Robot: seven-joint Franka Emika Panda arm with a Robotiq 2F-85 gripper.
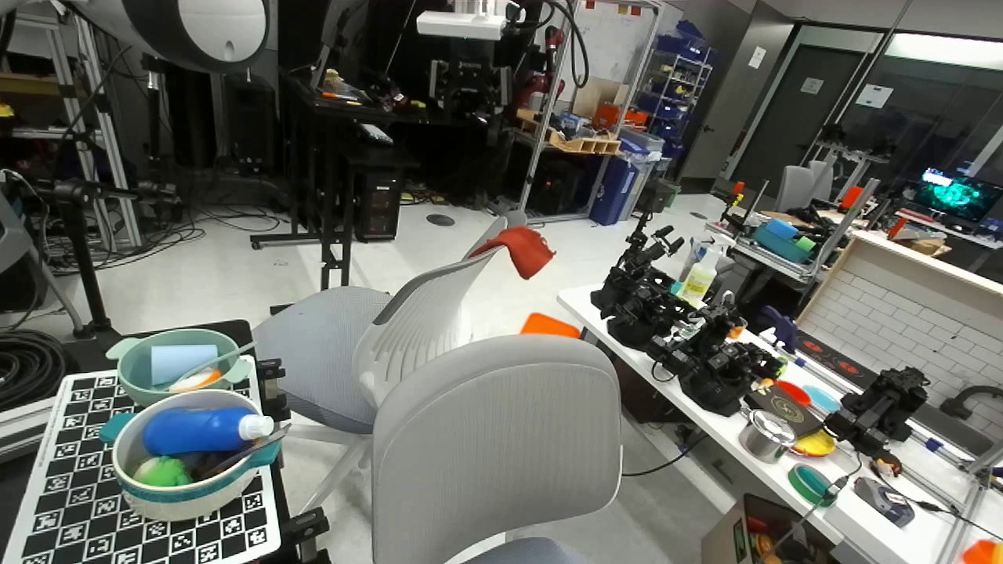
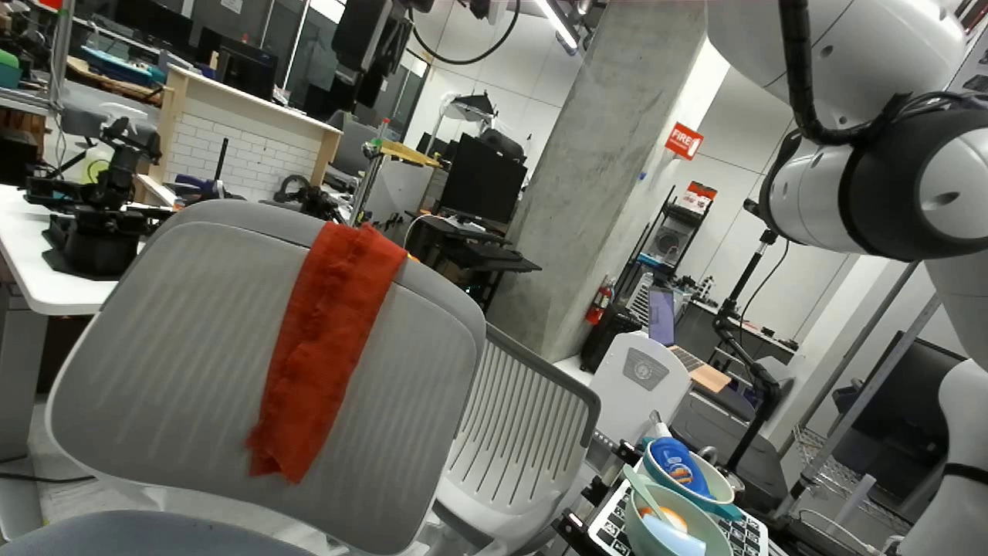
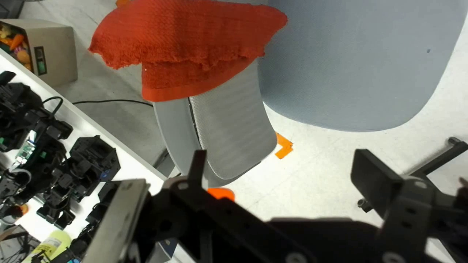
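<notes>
A red cloth (image 2: 324,347) hangs draped over the top of a grey chair's backrest (image 2: 204,343). From above, in the wrist view, the cloth (image 3: 184,41) lies across the backrest, its frayed edge showing. My gripper is open, its two dark fingers wide apart with only the floor and part of the chair seen between and behind them. In exterior view 1 the gripper (image 1: 472,108) stays above the cloth (image 1: 522,249), clear of it and hard to make out against the dark background.
A second grey chair (image 1: 498,442) stands close by. Several black devices crowd the white table (image 3: 131,162). Two bowls with things in them, one pale green (image 1: 136,362) and one white and teal (image 1: 174,503), sit on a patterned board (image 1: 56,512). Open floor (image 1: 226,272) lies behind the chairs.
</notes>
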